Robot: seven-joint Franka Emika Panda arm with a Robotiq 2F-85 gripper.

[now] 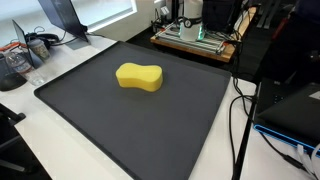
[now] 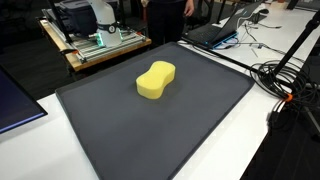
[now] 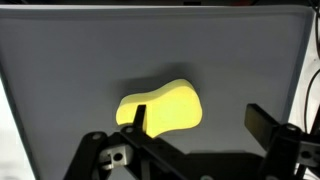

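A yellow sponge (image 1: 139, 77), narrowed at its middle, lies flat on the dark grey mat (image 1: 140, 125), toward the back of it in exterior view 1. The same sponge (image 2: 156, 80) sits in the rear half of the mat (image 2: 165, 125) in exterior view 2. From the wrist, I look down on the sponge (image 3: 165, 108), just below centre. My gripper is open, its fingers wide apart and nothing held. The left finger (image 3: 137, 122) overlaps part of the sponge in this view; the right finger (image 3: 261, 124) appears over bare mat. Neither exterior view shows the gripper.
Bare mat surrounds the sponge on all sides. Black cables (image 1: 236, 105) run along the right side in exterior view 1. Glass-like items and clutter (image 1: 18, 62) stand off the mat's left edge. Tangled cables (image 2: 285, 78) lie right of the mat in exterior view 2.
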